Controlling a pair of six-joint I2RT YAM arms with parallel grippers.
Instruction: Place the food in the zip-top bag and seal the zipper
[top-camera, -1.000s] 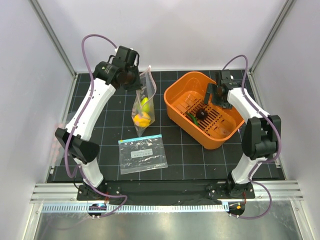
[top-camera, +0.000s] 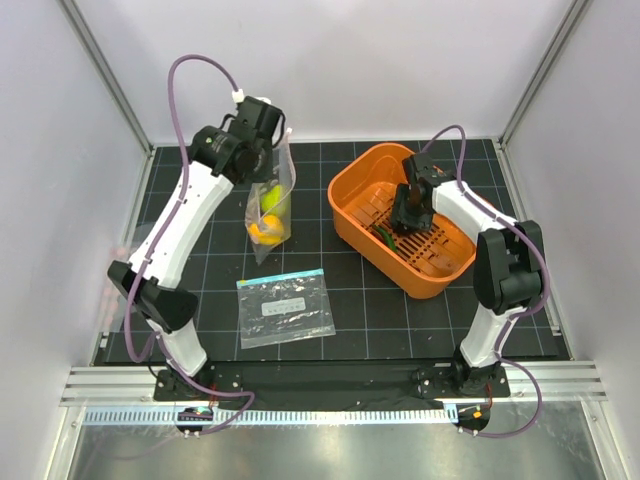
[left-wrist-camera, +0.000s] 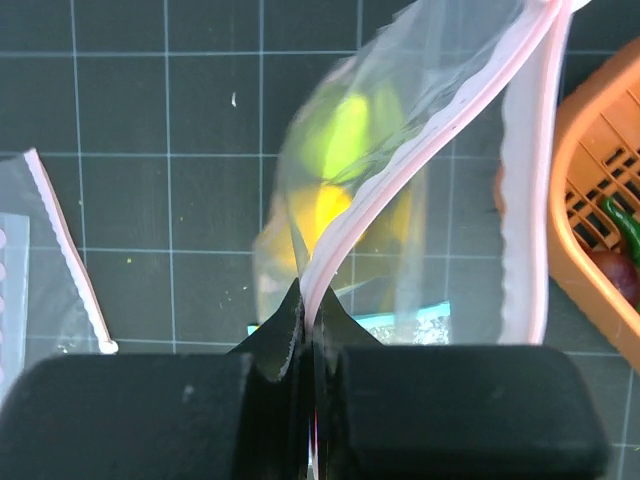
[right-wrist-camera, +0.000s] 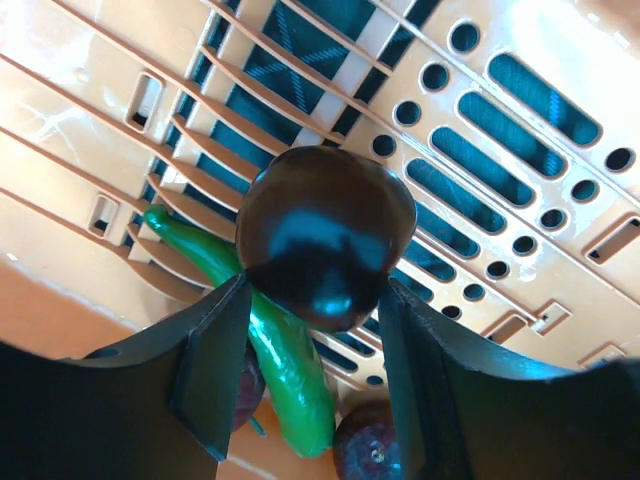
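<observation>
My left gripper is shut on the pink zipper edge of one side of a clear zip top bag (top-camera: 284, 172). The bag hangs upright with its mouth spread; inside lie a yellow-green food piece (left-wrist-camera: 345, 138) and a yellow-orange one (left-wrist-camera: 325, 210). In the orange basket (top-camera: 345, 200), my right gripper is part open around a dark, shiny round food item (right-wrist-camera: 325, 215), a finger on either side of its near part. Whether both pads press on it is hard to tell. A green pepper (right-wrist-camera: 290, 380) lies close beside it.
Dark round pieces (right-wrist-camera: 370, 445) sit near the pepper in the basket. A flat, empty zip bag (top-camera: 287, 325) lies on the gridded table in front, and another clear bag (left-wrist-camera: 60, 260) lies at the left. Bare table separates the flat bag from the basket.
My right gripper has moved leftward and down over the dark round item, which its fingers now cover from above. The left gripper and held bag have shifted left.
</observation>
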